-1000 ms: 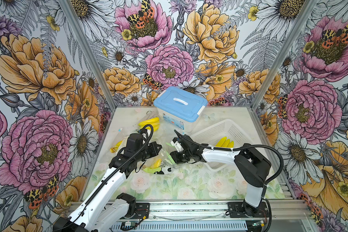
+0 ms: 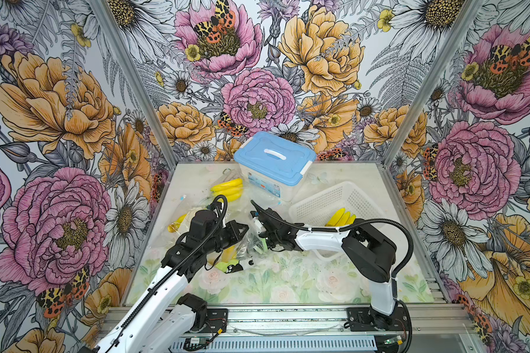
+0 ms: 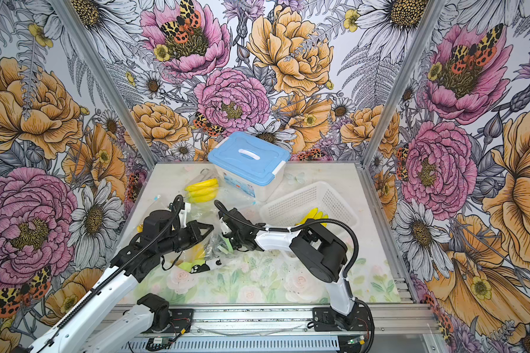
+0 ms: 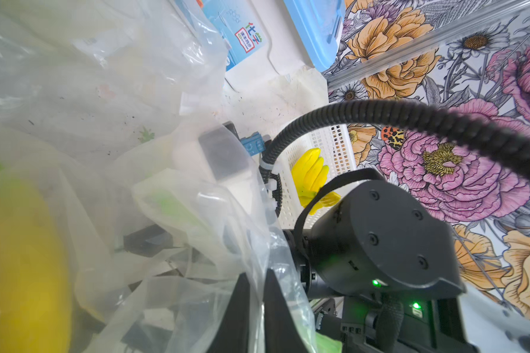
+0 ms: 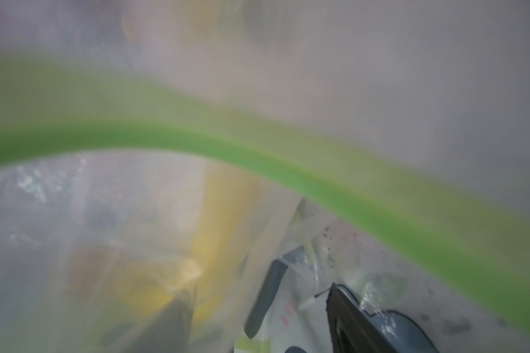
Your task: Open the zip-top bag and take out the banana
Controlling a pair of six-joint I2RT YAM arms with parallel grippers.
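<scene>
A clear zip top bag (image 4: pixel 117 188) bunches between my two grippers at the middle-left of the table, a yellow banana (image 4: pixel 23 264) inside it. In the right wrist view its green zip strip (image 5: pixel 312 188) crosses close to the lens, the banana blurred behind film. My left gripper is part open; its fingers stand a small gap apart, with a fold of film running between them. Whether they grip it does not show. My right gripper stands open at the bag, its fingers wide apart and film around the left one.
Yellow bananas (image 2: pixel 226 188) lie at the back left, near the blue-lidded box (image 2: pixel 276 156). A white basket (image 2: pixel 359 197) with bananas (image 2: pixel 340 217) stands right of the right gripper. The front right table is clear.
My right gripper has shifted left, closer to the left one. The left gripper went slightly right. The green strip at the right gripper is now less visible from above.
</scene>
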